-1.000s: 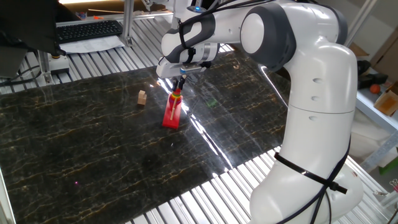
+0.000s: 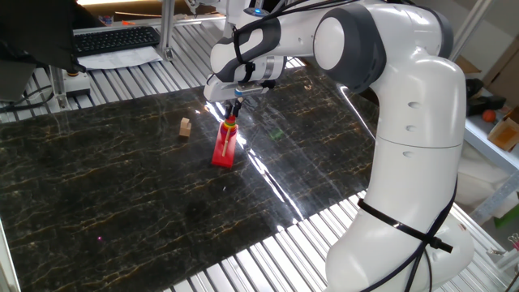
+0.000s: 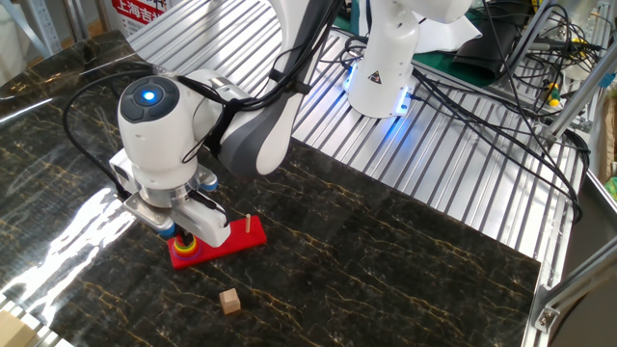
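Observation:
On the dark marbled table lies a red board [image 2: 223, 156] with a thin pale wooden peg [image 3: 248, 224] standing at one end. At its other end is a small stack of coloured rings, with a yellow ring [image 3: 184, 247] and red parts showing. Directly above that stack my gripper [image 2: 233, 110] points down, its dark fingertips close to the rings. Whether the fingers are apart or closed on a ring is too small and too covered by the hand to make out.
A small wooden block [image 2: 185, 127] [image 3: 229, 301] sits apart from the board. Most of the marbled tabletop [image 2: 122, 203] is bare. A keyboard [image 2: 116, 39] rests beyond its far edge, and a white robot base [image 3: 378, 92] stands on the slatted metal surface.

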